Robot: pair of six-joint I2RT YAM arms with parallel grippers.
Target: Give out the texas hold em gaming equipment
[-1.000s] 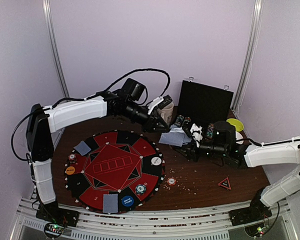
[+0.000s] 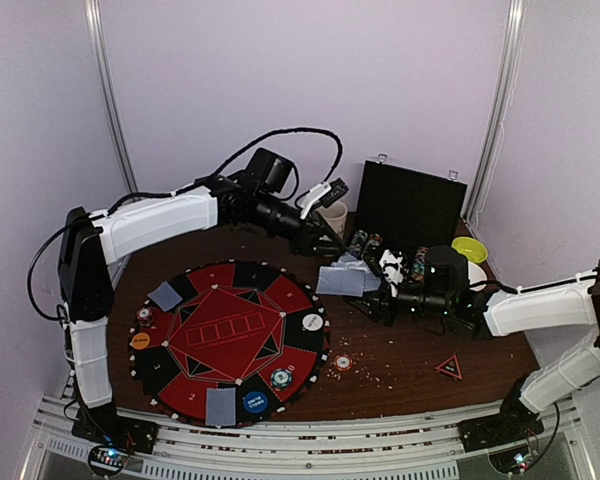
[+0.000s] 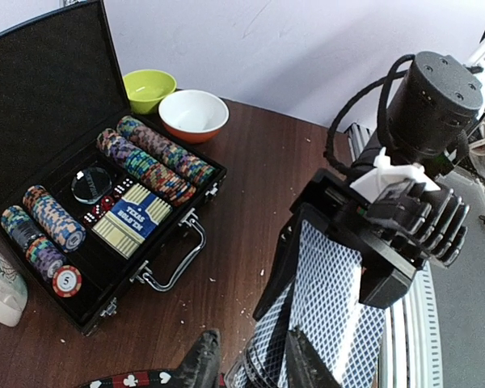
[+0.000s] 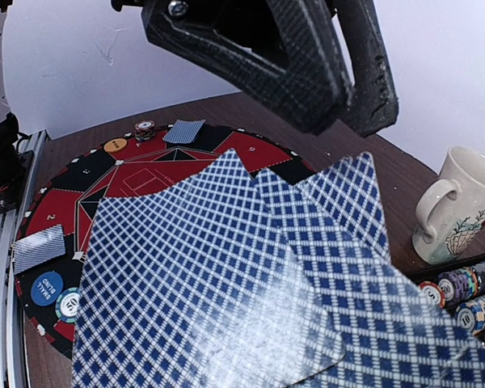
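Note:
Fanned blue-checked playing cards (image 4: pixel 178 275) fill the lower part of the right wrist view. My right gripper (image 2: pixel 368 294) is shut on these cards and holds them above the table's middle right; the cards hide its fingertips in its own view. Just above the cards, my left gripper stands open, its fingers apart, with card edges showing in the gap beyond. One card (image 2: pixel 220 407) lies at the front of the round red-and-black poker mat (image 2: pixel 218 333), another card (image 2: pixel 165 295) at its back left.
The open chip case (image 3: pixel 174 271) holds stacked chips, dice and a Texas Hold'em card box (image 3: pixel 132 220). A mug (image 4: pixel 461 202) stands beside it. A green bowl (image 3: pixel 149 87) and a white bowl (image 3: pixel 194 113) are at the back right. A loose chip (image 2: pixel 343 363) lies right of the mat.
The right arm has shifted slightly left from where it was about a second ago.

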